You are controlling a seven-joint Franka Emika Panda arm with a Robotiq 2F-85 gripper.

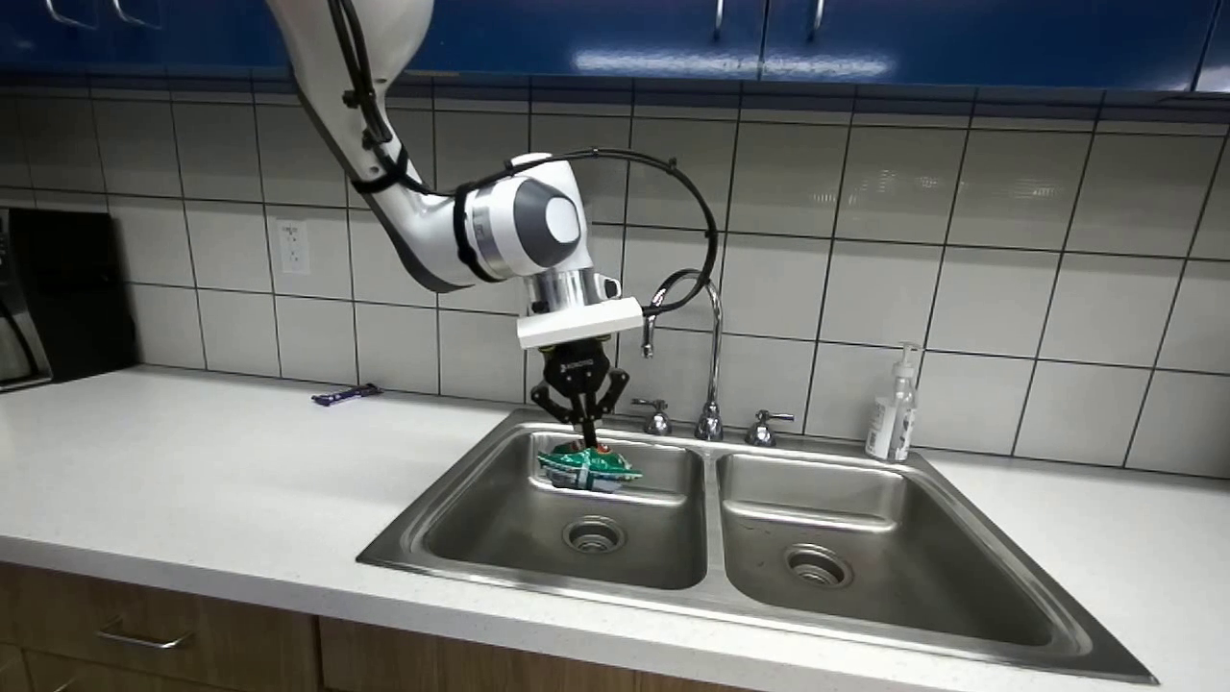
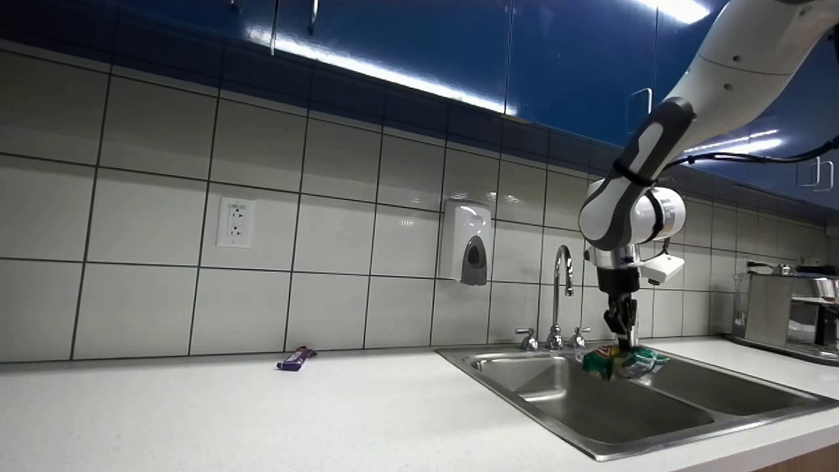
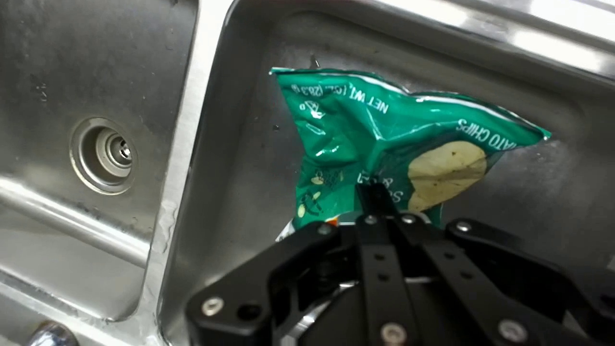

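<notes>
A green potato chip bag hangs pinched near its middle in my gripper, over the sink's left basin in the first exterior view. From the second exterior view, the crumpled bag is seen below the gripper, about level with the sink rim. The wrist view shows the bag's printed face spread out ahead of the gripper, whose closed fingers press into a fold of the foil. Part of the bag is hidden beneath the gripper.
The double steel sink is set in a white counter. Behind it stand a faucet and handles, close to the arm. A soap bottle is at the back right; a purple wrapper lies on the open counter left.
</notes>
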